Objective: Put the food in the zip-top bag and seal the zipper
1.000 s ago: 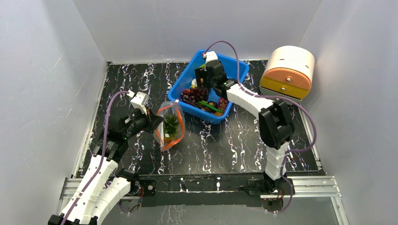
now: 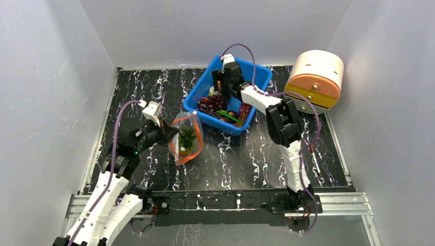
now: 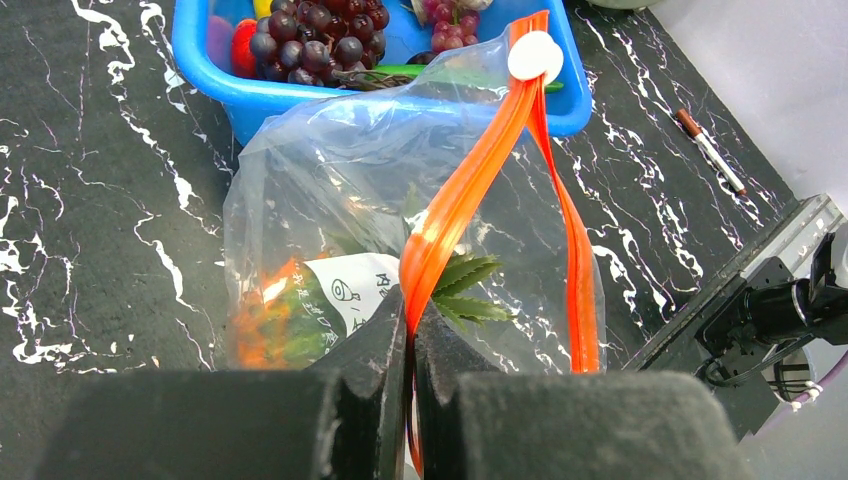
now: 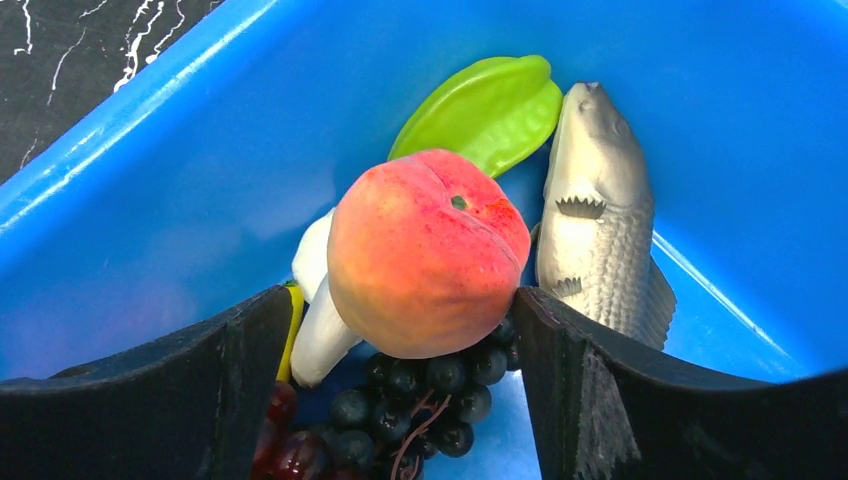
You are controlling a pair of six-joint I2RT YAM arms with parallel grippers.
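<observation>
In the top view, my left gripper [image 2: 176, 131] is shut on the edge of the clear zip top bag [image 2: 193, 123]; its orange zipper strip [image 3: 455, 205] runs down between the fingers. Inside the bag, a pineapple [image 2: 185, 143] with green leaves shows, along with a white label [image 3: 357, 285]. Over at the blue bin [image 2: 205, 84], my right gripper is part open around a peach [image 4: 425, 260]. Its right finger [image 4: 560, 330] meets the peach's edge, while a gap shows between the left finger and the fruit.
Around the peach lie a green star fruit [image 4: 490, 110], a grey fish [image 4: 600, 210], a white mushroom-like piece [image 4: 322, 335] and dark grapes [image 4: 440, 390]. A small chest of drawers stands at the right, a marker [image 2: 315, 159] in front of it. Front-centre table is bare.
The right arm's elbow has swung inward to the left, while its gripper stays over the bin, with the peach now showing at its fingers. My left arm and the bag look unchanged.
</observation>
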